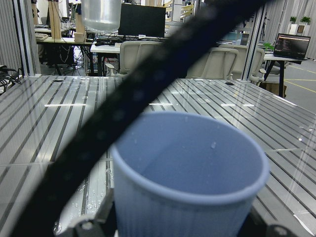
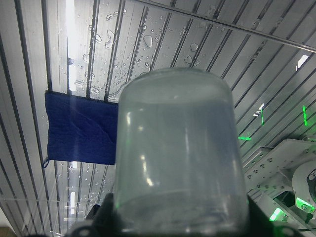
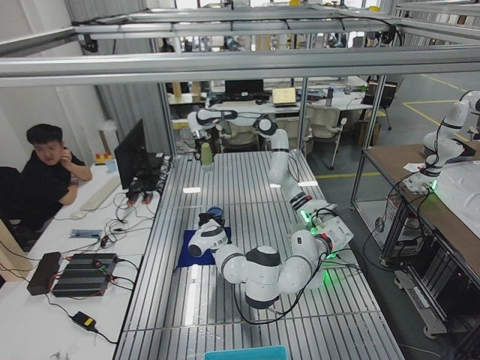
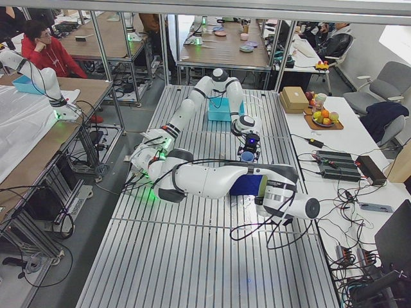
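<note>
A light blue cup (image 1: 187, 187) fills the lower left wrist view, held upright in my left gripper (image 3: 209, 222), which is shut on it above the blue cloth (image 3: 193, 255). My right gripper (image 3: 201, 154) is raised at the far end of the table and shut on a translucent bottle (image 2: 180, 148), seen olive green in the camera left view (image 3: 206, 156). Its underside fills much of the right wrist view, over the cloth (image 2: 79, 126). A black strap-like band crosses the left wrist view, out of focus.
The slatted metal table (image 3: 187, 315) has water drops. A turquoise bin (image 3: 245, 353) stands at its near end. A monitor (image 3: 131, 157), cables and black boxes (image 3: 84, 274) line the desk on the left.
</note>
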